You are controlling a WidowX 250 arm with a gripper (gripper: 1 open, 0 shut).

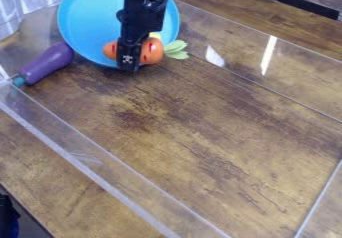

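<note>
My gripper (130,54) is shut on an orange carrot toy (151,52) with pale green leaves, held at the lower right edge of a blue bowl (83,18). The gripper and arm hide part of the carrot and of the bowl's inside. Whether the carrot touches the bowl cannot be told.
A purple eggplant toy (44,65) lies left of the bowl on the wooden surface (201,152). The middle and right of the surface are clear. A clear edging runs along the sides.
</note>
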